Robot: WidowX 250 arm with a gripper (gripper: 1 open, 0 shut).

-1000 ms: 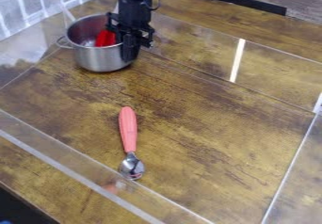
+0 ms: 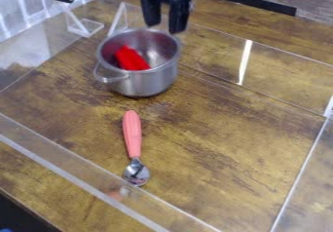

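Observation:
A steel pot (image 2: 150,78) with a red object (image 2: 129,58) inside stands upright on the wooden table (image 2: 221,129), left of centre toward the back. My gripper (image 2: 166,12) hangs above and behind the pot's rim, blurred and apart from it, open with nothing visible between its fingers. A pink-handled spoon (image 2: 132,138) lies in the front left.
Clear acrylic strips border the table at the left and right. The middle and right of the table are clear. A pale railed edge (image 2: 26,17) runs along the back left.
The pot has come forward and right from the back left, with the red object inside. My gripper has moved off it, upward. The spoon is unmoved.

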